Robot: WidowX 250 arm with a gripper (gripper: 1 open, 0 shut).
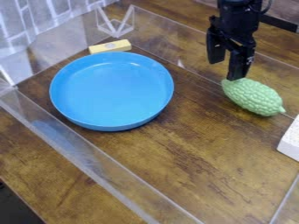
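My black gripper (230, 59) hangs at the upper right, open, with nothing between its fingers, just above and behind a green bumpy oblong object (253, 96) lying on the wooden table (176, 175). A large blue round plate (111, 90) lies to the left.
A small yellow block (112, 47) is at the back left. A white object (288, 138) sits at the right edge. Clear plastic walls run along the left and back. The front middle of the table is bare.
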